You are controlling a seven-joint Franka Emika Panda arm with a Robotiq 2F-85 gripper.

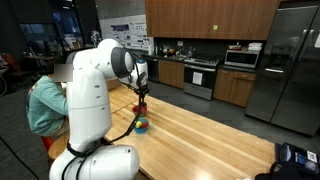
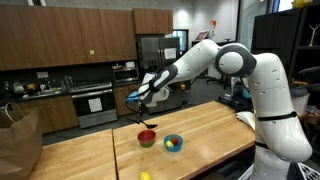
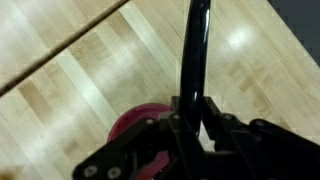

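My gripper is shut on a long, glossy black utensil, which reaches up out of the top of the wrist view. In exterior view 2 the gripper hangs above the table, just behind a pink-red bowl. The bowl's rim shows below the gripper in the wrist view, partly hidden by it. Beside it stands a blue bowl with several coloured round items inside. The far end of the utensil looks like the black head of a spoon.
A brown paper bag stands at the left in exterior view 2, and a yellow object lies near the front. A person in teal is beside the table. Most of the wooden table to the right is clear.
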